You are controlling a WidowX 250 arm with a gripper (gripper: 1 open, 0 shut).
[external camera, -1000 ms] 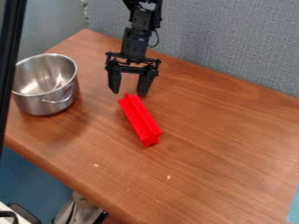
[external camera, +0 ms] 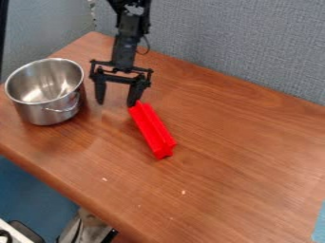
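A black gripper hangs over the wooden table, open, its two fingers pointing down with nothing seen between them. It is just to the right of a shiny steel pot, which stands at the table's left with its top uncovered. A long red object lies diagonally on the table below and to the right of the gripper, its far end close to the right finger.
The right half of the wooden table is clear. A grey padded wall runs along the back, and the table's front left edge drops to a blue floor.
The gripper has shifted left toward the pot from its position one second ago. The pot and red object look unmoved.
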